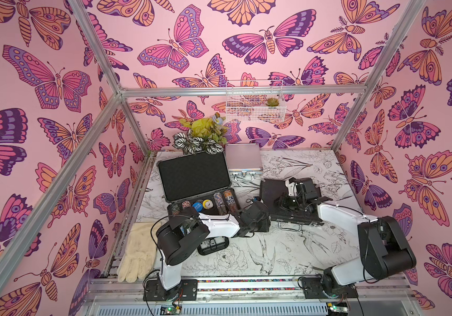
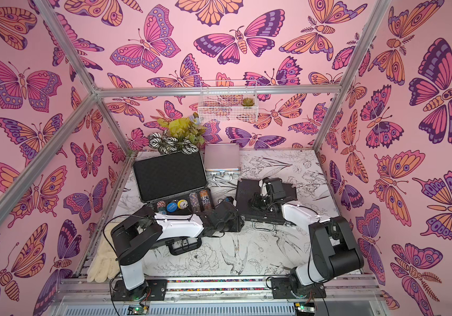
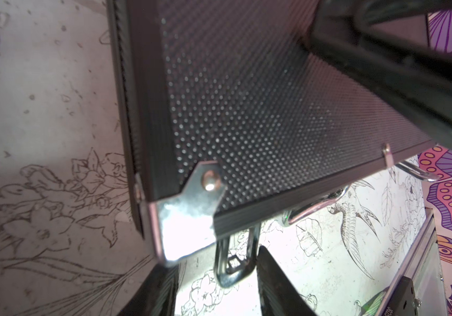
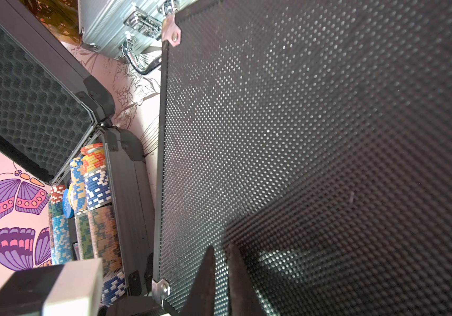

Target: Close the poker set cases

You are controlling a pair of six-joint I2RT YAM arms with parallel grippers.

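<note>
On the right, a black case [image 1: 276, 192] lies with its lid down. In the left wrist view its front corner shows a metal latch [image 3: 235, 268] hanging out from the edge. My left gripper is open at that corner, its fingers on either side of the latch; contact is not clear. My right gripper stands over the textured lid [image 4: 315, 131], its fingers parted by a narrow gap with nothing seen between them. To the left, a second black case [image 1: 191, 176] stands open, its lid raised and poker chips [image 4: 97, 221] in its base.
A closed silver case [image 1: 243, 158] stands behind, beside a plant [image 1: 205, 131]. Pale gloves [image 1: 136, 252] lie at the front left. My left arm crosses before the open case. The table is clear at the front middle and back right.
</note>
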